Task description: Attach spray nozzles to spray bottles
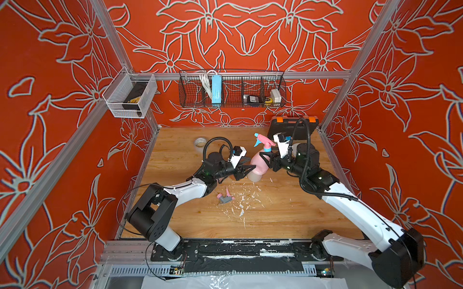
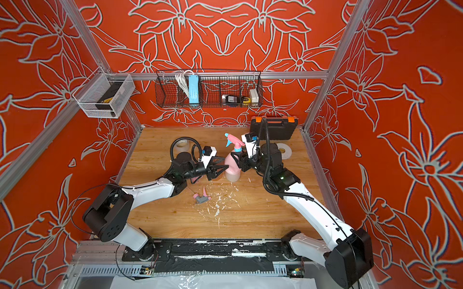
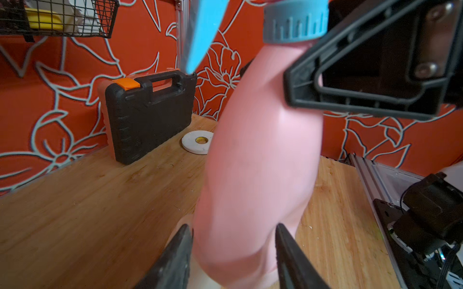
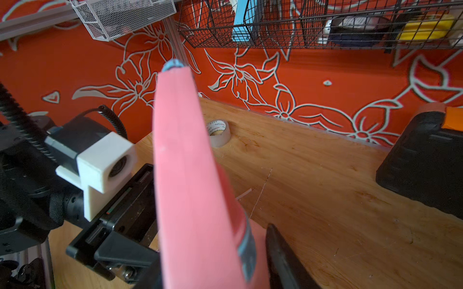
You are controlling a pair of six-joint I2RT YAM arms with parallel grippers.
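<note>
A pink spray bottle (image 1: 259, 164) (image 3: 255, 163) is held up tilted above the table's middle. A pink and blue spray nozzle (image 1: 265, 140) (image 4: 190, 168) is on its top, above the blue collar (image 3: 294, 21). My left gripper (image 1: 248, 166) has its fingers at the bottle's lower body, one to either side; whether they grip it is unclear. My right gripper (image 2: 237, 159) is at the bottle's neck, just below the collar; its grip is partly hidden by the nozzle. A loose pink and grey nozzle (image 1: 225, 197) lies on the table in front.
A black tool case (image 3: 149, 118) stands at the back right, a tape roll (image 4: 219, 133) at the back left, a white roll (image 2: 284, 150) at the right. A wire basket (image 1: 231, 91) hangs on the back wall. Pale scraps litter the front middle.
</note>
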